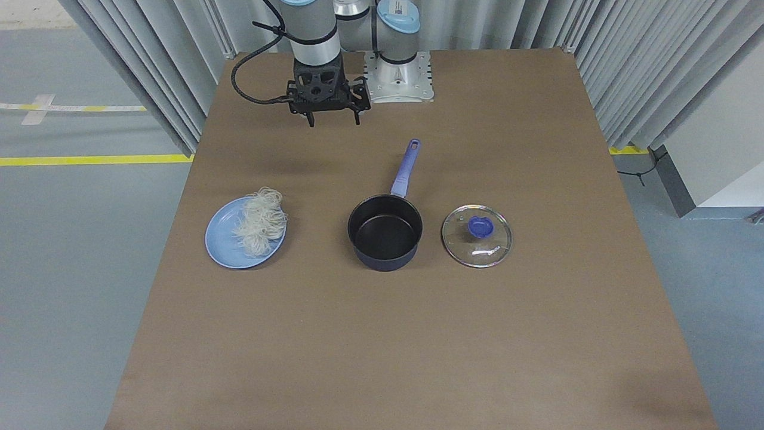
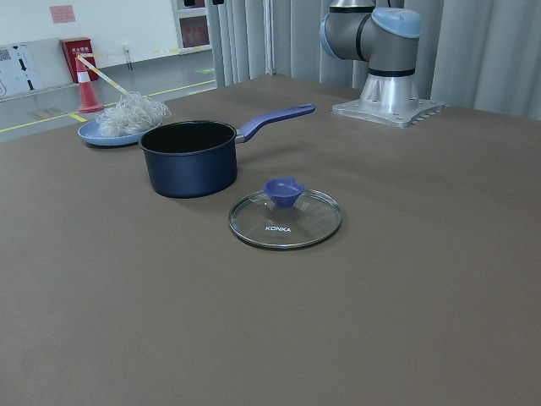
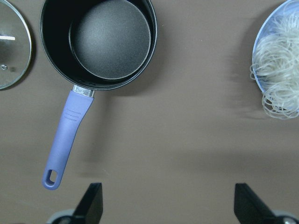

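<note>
A dark blue saucepan (image 1: 384,230) stands empty mid-table, its lilac handle (image 3: 65,133) pointing toward the robot base. To its left in the front view is a light blue plate (image 1: 225,240) with pale noodles (image 1: 263,221) on it. A glass lid (image 1: 476,247) with a blue knob (image 2: 284,191) lies flat on the other side of the pan. My gripper hangs over the back of the table, open, with nothing between its fingers; in the wrist view the pan handle lies ahead of it, to the left of centre.
My arm's white base (image 1: 399,82) sits at the table's back edge. The brown table (image 1: 401,337) is bare in front of the objects and on both outer sides. Grey curtains hang behind it.
</note>
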